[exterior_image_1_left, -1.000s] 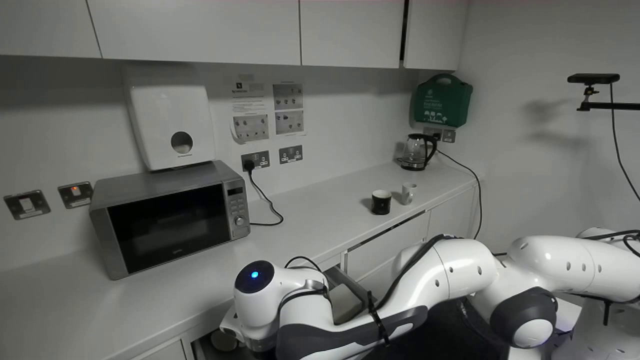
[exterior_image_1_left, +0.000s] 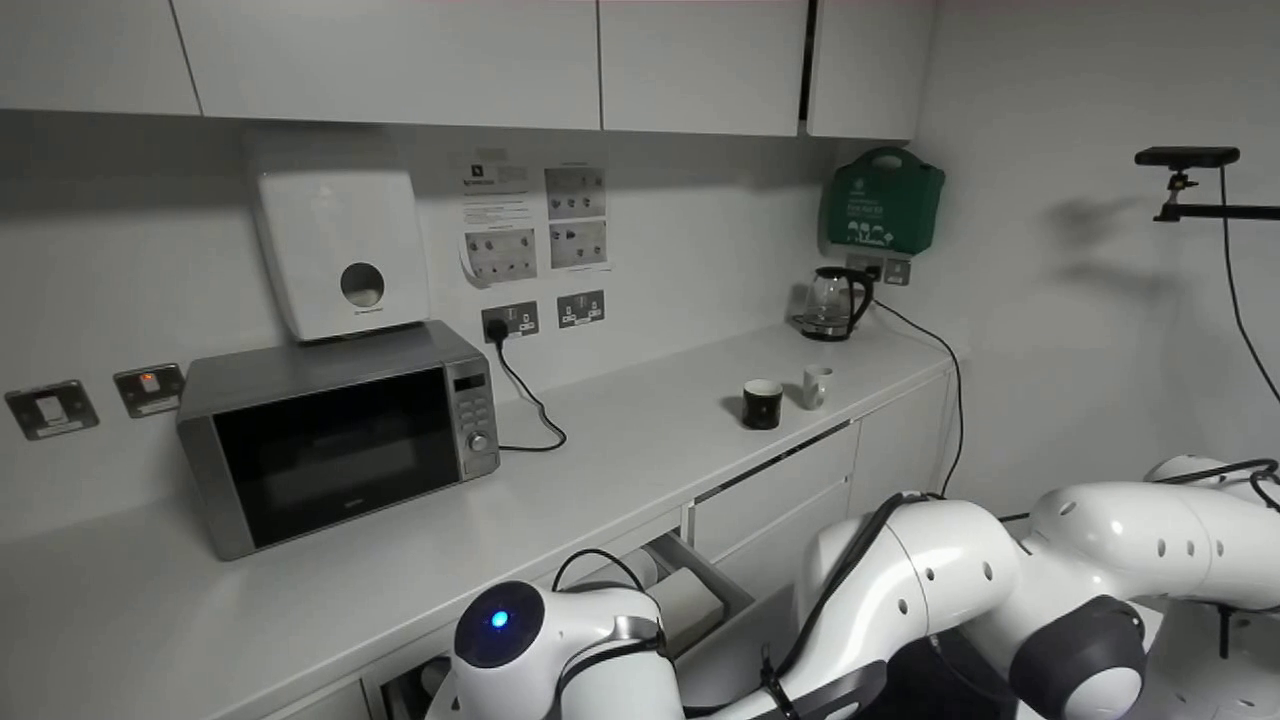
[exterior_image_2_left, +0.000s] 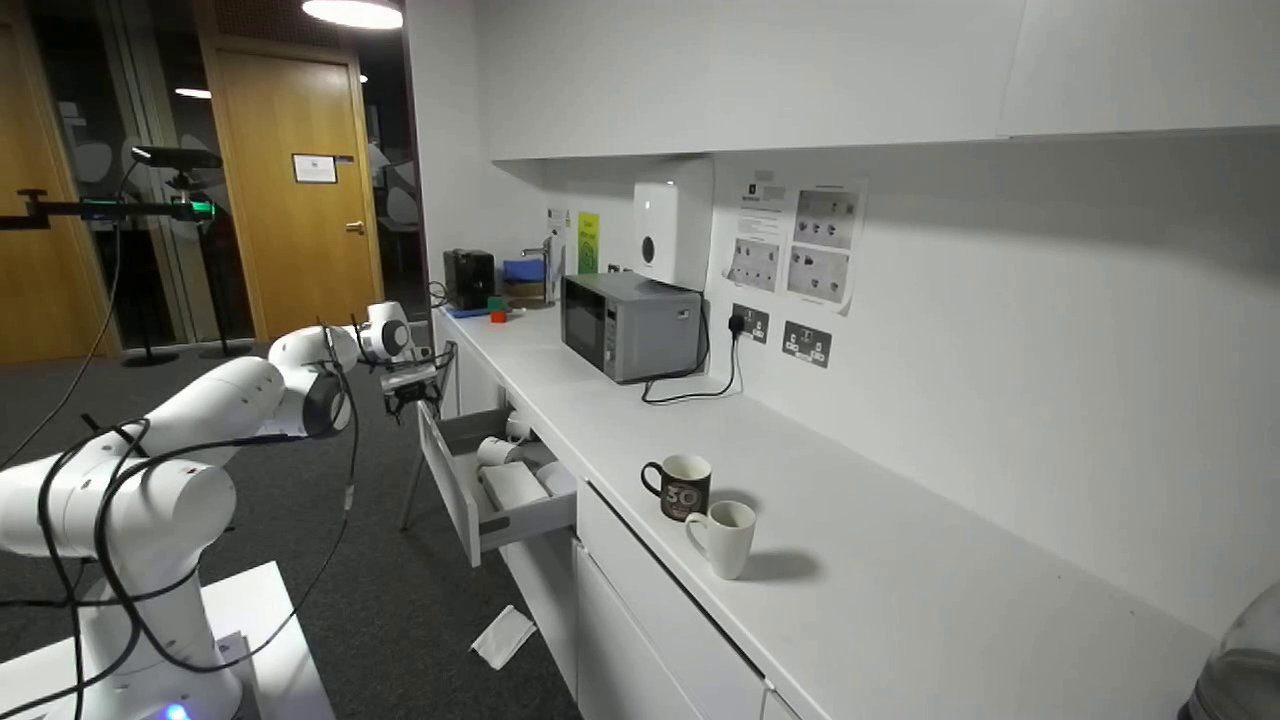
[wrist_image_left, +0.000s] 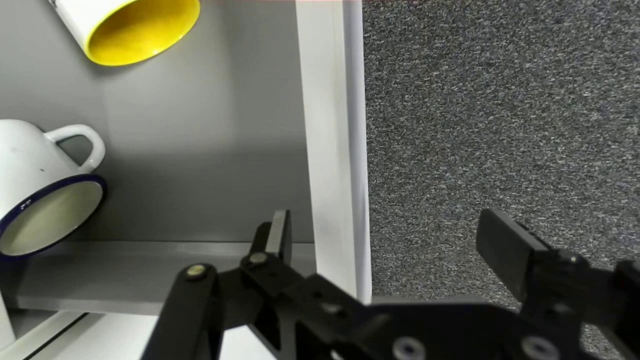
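Observation:
In the wrist view my gripper stands open over the front wall (wrist_image_left: 328, 150) of a pulled-out drawer. One finger is on the drawer's inner side and the other is over the carpet, with the wall running between them. Inside the drawer lie a white mug with a yellow interior (wrist_image_left: 141, 33) and a white mug with a dark blue rim (wrist_image_left: 30, 174), both on their sides and clear of my fingers. Exterior view 2 has my gripper (exterior_image_2_left: 414, 402) small at the drawer's far end. Whether a finger touches the wall, I cannot tell.
On the counter (exterior_image_2_left: 864, 528) stand a black mug (exterior_image_2_left: 684, 486) and a white mug (exterior_image_2_left: 727, 539), near its front edge. Farther along is a microwave (exterior_image_2_left: 642, 324). A white box (exterior_image_2_left: 513, 486) lies in the drawer. A white cloth or paper (exterior_image_2_left: 504, 636) is on the floor.
My arm has shifted in exterior view 1: its blue-lit joint sits slightly lower and to the left, and the elbow links are lower and farther right. The mugs on the counter have not moved.

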